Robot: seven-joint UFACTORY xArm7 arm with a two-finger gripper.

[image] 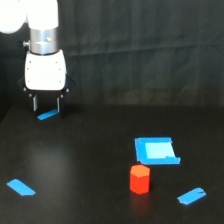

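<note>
At the far left of the table my gripper (46,103) points downward, its two dark fingers spread apart. Just below it lies a flat blue piece (48,115); nothing clearly shows held between the fingers. A red block (140,179), hexagonal in outline, stands right of the middle near the front. Behind and to the right of it is a blue tray-like thing (149,160) with a pale, whitish inside.
A second flat blue piece (20,187) lies at the front left, and another (191,196) at the front right. The dark table (80,150) is bare across its middle. A dark curtain (140,50) closes off the back.
</note>
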